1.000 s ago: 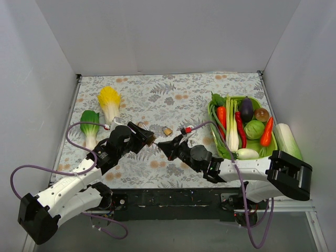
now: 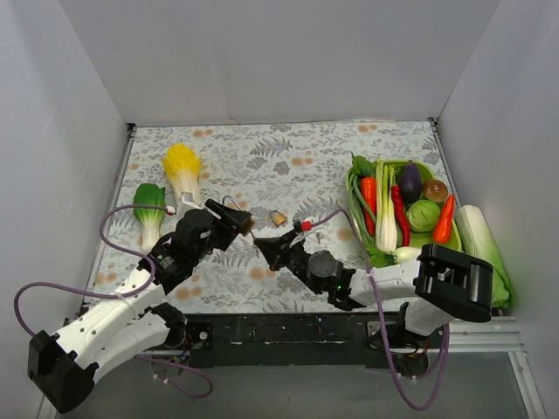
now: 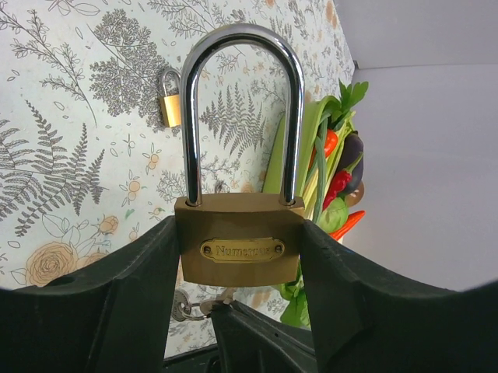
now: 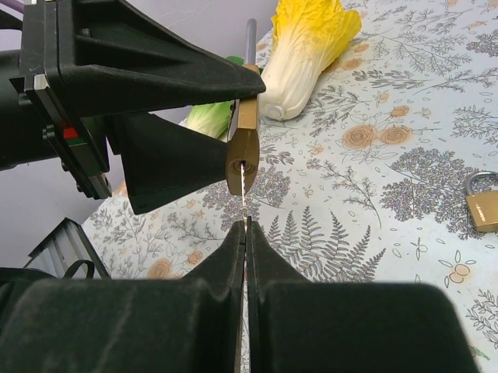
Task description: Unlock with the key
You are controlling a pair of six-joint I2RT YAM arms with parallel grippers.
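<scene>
A large brass padlock (image 3: 239, 233) is gripped between the fingers of my left gripper (image 2: 244, 228). Both legs of its steel shackle (image 3: 241, 33) enter the body. The padlock's keyhole face (image 4: 242, 166) is turned toward my right gripper (image 2: 260, 245). In the right wrist view, that gripper's shut fingers (image 4: 210, 287) pinch a thin key (image 4: 243, 194), seen edge-on. The key's far end meets the keyhole; how deep it sits cannot be told. A ring with metal pieces (image 3: 183, 305) hangs by the right fingertips in the left wrist view.
A smaller brass padlock (image 2: 278, 217) lies on the floral table. A green vegetable basket (image 2: 421, 166) stands at the right, with a long pale vegetable (image 2: 486, 249) beside it. Yellow cabbage (image 2: 182, 172) and bok choy (image 2: 149, 214) lie at the left. The back middle is free.
Both arms have shifted slightly left, and the right forearm has swung left in the top view. The large padlock moved a little left with my left gripper, its shackle now more upright.
</scene>
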